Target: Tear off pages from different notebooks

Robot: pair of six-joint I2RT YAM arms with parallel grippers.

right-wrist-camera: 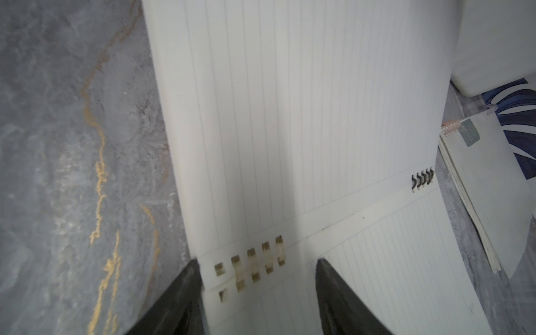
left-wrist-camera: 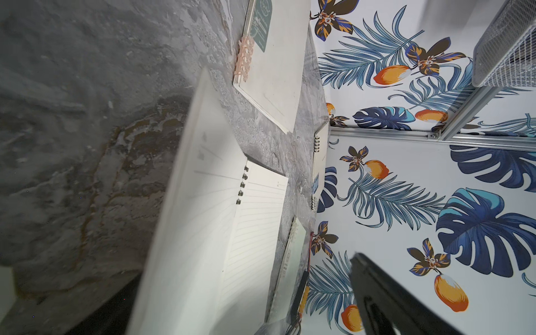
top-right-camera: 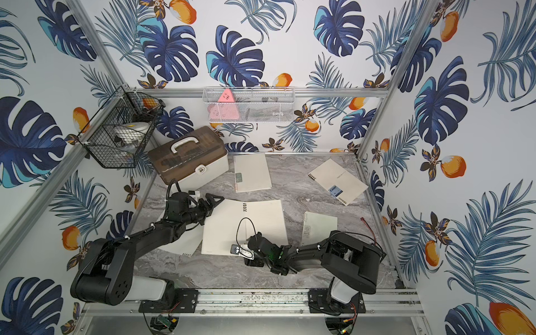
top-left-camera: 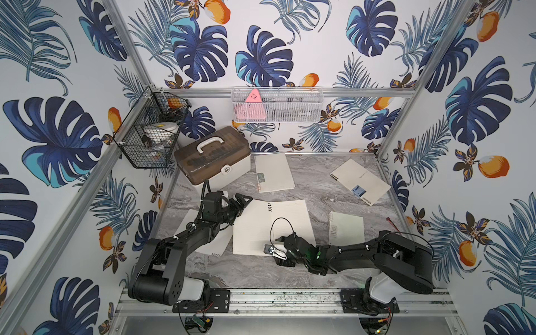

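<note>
An open spiral notebook [top-left-camera: 251,223] with lined cream pages lies at the front centre. My right gripper is low over its front end at the spiral binding, fingers apart, the binding between its fingers; whether it touches is unclear. My left gripper [top-left-camera: 243,201] stands open at the notebook's back left corner, with the near page looming beside it in the left wrist view. Other notebooks lie at the back centre [top-right-camera: 254,172], back right [top-right-camera: 337,181] and right [top-right-camera: 319,223], partly behind the right arm.
A brown-lidded case [top-left-camera: 212,153] stands at the back left, below a black wire basket [top-left-camera: 148,145]. Another spiral notebook [top-left-camera: 217,245] lies at the left. A mesh rack [top-left-camera: 296,106] hangs on the back wall. Bare marble shows between the back notebooks.
</note>
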